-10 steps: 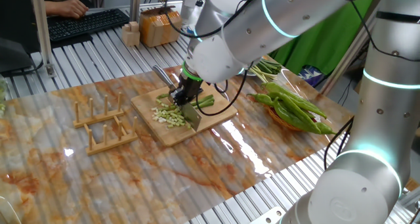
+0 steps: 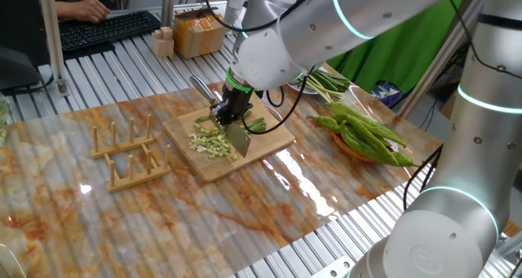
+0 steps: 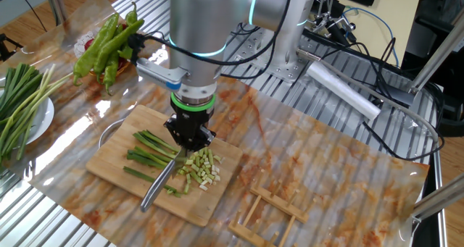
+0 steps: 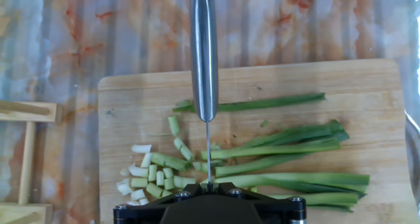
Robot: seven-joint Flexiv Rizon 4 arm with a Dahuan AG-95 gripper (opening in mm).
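Note:
My gripper [image 2: 223, 115] is shut on a metal knife, its broad blade [image 2: 237, 139] pointing down over the wooden cutting board [image 2: 267, 143]. In the wrist view the knife's steel handle [image 4: 204, 60] runs straight away from the gripper, and the blade shows only as a thin edge. Chopped scallion pieces [image 4: 157, 177] lie on one side of the blade, longer green scallion stalks [image 4: 289, 148] on the other. One separate stalk [image 4: 272, 102] lies across the board near the handle. Whether the blade's lower edge touches the board is hard to tell.
A wooden peg rack [image 2: 130, 160] stands beside the board. Across from it are a basket of green peppers [image 2: 363, 135] and a plate of long scallions [image 3: 25, 106]. The marbled table is clear in front of the rack. A cardboard box [image 2: 198, 33] sits farther back.
The arm has shifted slightly up and to the right in exterior view 1, and the gripper with the knife has risen a little. The knife stays held; the rack, board and peppers have not moved.

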